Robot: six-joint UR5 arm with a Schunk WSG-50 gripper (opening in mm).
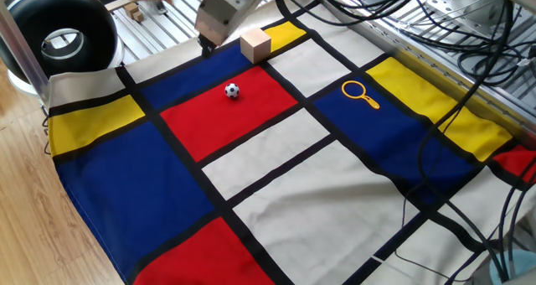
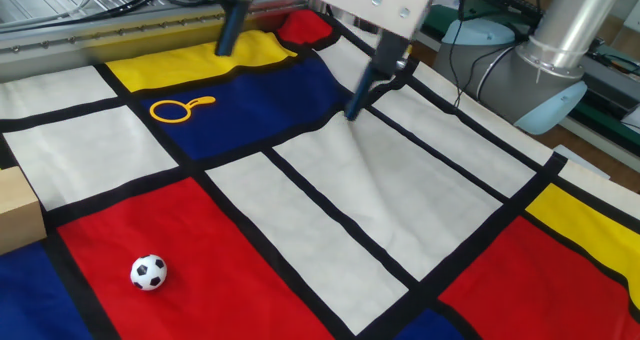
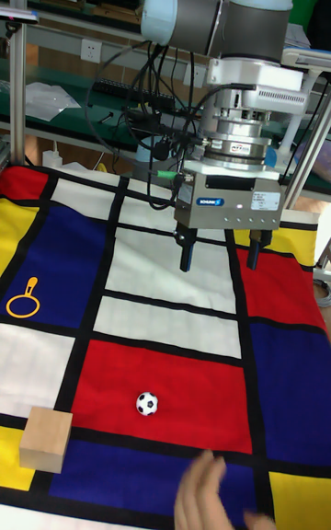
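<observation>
A small black-and-white soccer ball (image 1: 232, 90) rests on the red patch of the patterned cloth. Close by stands a pale wooden block (image 1: 255, 45), at the lower left in exterior view 3. The yellow ring with a handle (image 2: 181, 108), shaped like a magnifying glass, lies flat on a blue patch. Above the cloth my gripper (image 3: 220, 266) hangs with its fingers wide apart and nothing between them. Its two dark fingers (image 2: 366, 92) also show at the top of exterior view 2, clear of every object. Only its lower end enters exterior view 1, at the top.
A person's hand (image 3: 201, 499) reaches in at the bottom edge of exterior view 3, near the ball and block. Black cables (image 1: 469, 92) hang over the cloth's right side in exterior view 1. The white patches (image 3: 166, 270) of the cloth are bare.
</observation>
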